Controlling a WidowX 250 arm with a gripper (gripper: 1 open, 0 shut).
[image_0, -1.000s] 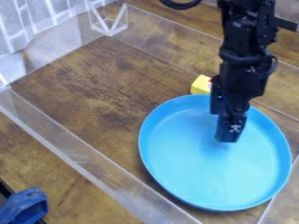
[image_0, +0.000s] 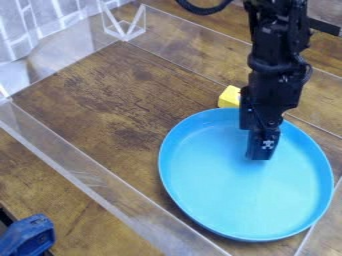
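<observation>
My black gripper (image_0: 261, 145) points down over the back part of a large blue plate (image_0: 241, 190); whether its fingers are open or shut is hard to tell. Just behind the plate, left of the gripper, sits a small yellow object (image_0: 230, 96), partly hidden by the plate and gripper.
The wooden table (image_0: 100, 95) is bare to the left of the plate. A clear strip runs along the near left, and a blue item (image_0: 27, 237) lies at the bottom left corner. A clear triangular bracket (image_0: 123, 28) stands at the back left.
My gripper has shifted very slightly; otherwise the scene looks the same.
</observation>
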